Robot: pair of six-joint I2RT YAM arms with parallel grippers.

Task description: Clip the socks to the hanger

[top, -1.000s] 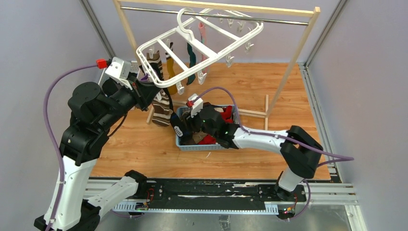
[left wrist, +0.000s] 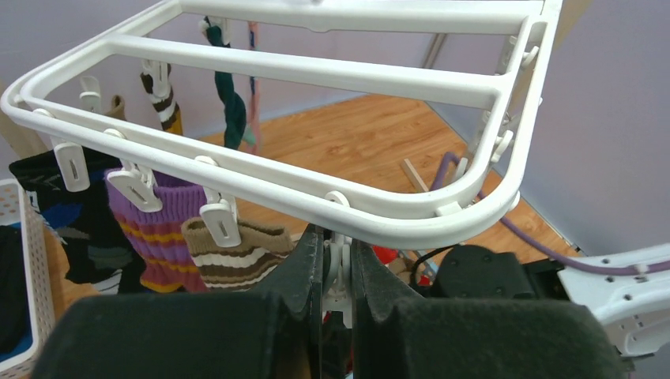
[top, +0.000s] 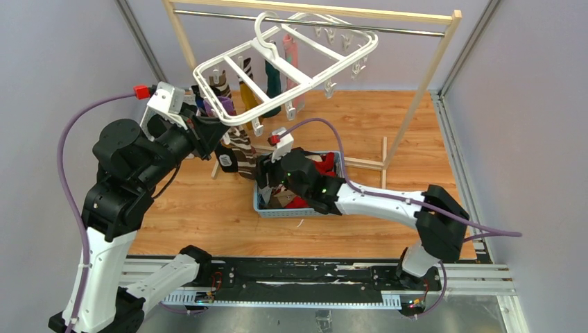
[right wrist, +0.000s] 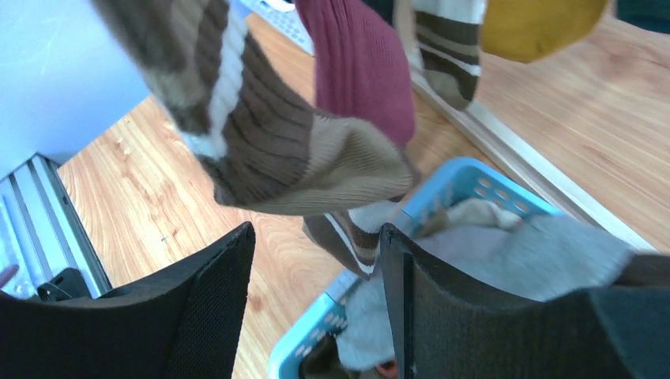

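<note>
In the left wrist view, my left gripper is shut on a white clip [left wrist: 338, 272] under the hanger's [left wrist: 261, 183] near rim. A brown striped sock [left wrist: 237, 251], a purple striped sock [left wrist: 162, 225] and a dark patterned sock [left wrist: 75, 209] hang from neighbouring clips. Below the left gripper in the top view is a black sock [top: 227, 161], beside a brown striped one [top: 243, 156]; its upper end is hidden. Over the basket my right gripper stands open with nothing between its fingers, a brown striped sock [right wrist: 253, 134] dangling just ahead.
A blue basket [top: 295, 213] with several garments stands beneath the right gripper. Behind the left arm is a white basket [left wrist: 35, 276]. More socks, including a green one [left wrist: 227, 103], hang farther back. The wooden floor [top: 187, 215] in front is clear.
The right arm has moved. The black sock, earlier reaching the right gripper, now hangs to its left. Hanging socks sway, while the left gripper stays at the clip.
</note>
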